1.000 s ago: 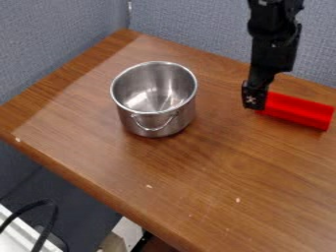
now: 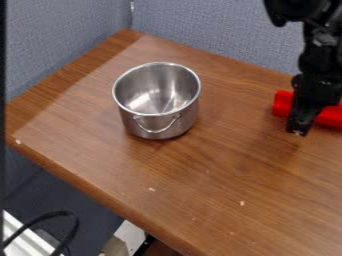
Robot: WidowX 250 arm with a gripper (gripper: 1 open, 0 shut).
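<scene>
My dark gripper (image 2: 305, 112) is at the right edge of the camera view, low over a red block-like object (image 2: 285, 103). It overlaps the red object, part of which is hidden behind it, and whether its fingers hold it is unclear. A steel pot (image 2: 156, 100) with a wire handle stands upright on the wooden table (image 2: 160, 190), left of the gripper and apart from it.
The table's left edge drops to a dark area at the lower left, with a black cable (image 2: 40, 220) and white items. Grey padded walls (image 2: 201, 25) line the back. The table's front and middle are clear.
My gripper has moved right and slightly toward the front, to the frame's right edge. The red object now shows further right, partly behind the gripper. The pot has not moved.
</scene>
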